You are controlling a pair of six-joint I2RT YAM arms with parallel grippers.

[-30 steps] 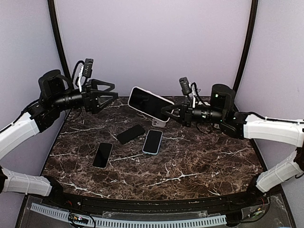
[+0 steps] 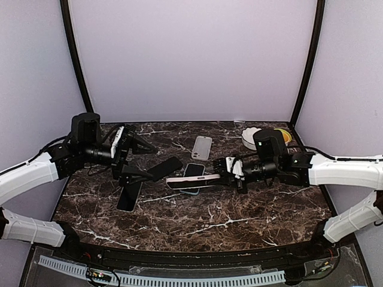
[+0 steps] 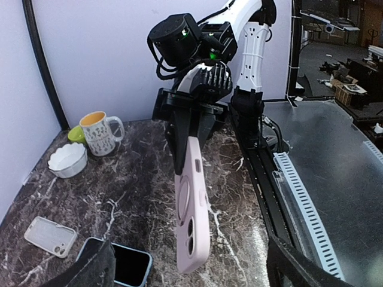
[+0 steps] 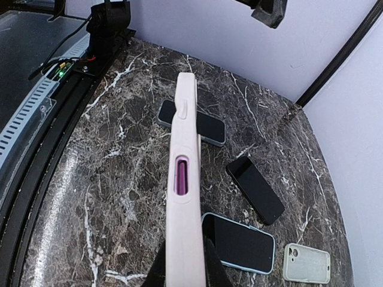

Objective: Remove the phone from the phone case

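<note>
A pink phone case [image 3: 192, 209] with a phone in it hangs above the table. My right gripper [image 2: 220, 173] is shut on one end of it. In the right wrist view the case's side edge [image 4: 185, 239] faces the camera, with a purple slot in the rim. From the left wrist view the case's back shows, with its ring and camera holes toward the free end. My left gripper [image 2: 143, 160] stands open, its fingers [image 3: 90, 269] wide apart. It is left of the case's free end, apart from it, with nothing between its fingers.
On the table lie a blue-edged phone [image 4: 239, 242], two dark phones [image 4: 256, 188] [image 2: 129, 196] and an empty clear case [image 2: 202, 147]. A white bowl [image 3: 67, 160], a mug [image 3: 100, 133] and a green cup [image 3: 76, 134] stand at the back right. The table's front is clear.
The right gripper has lowered the case and turned it from screen-facing to edge-on in the top view. My left gripper has come down, rotated and moved slightly right, staying open.
</note>
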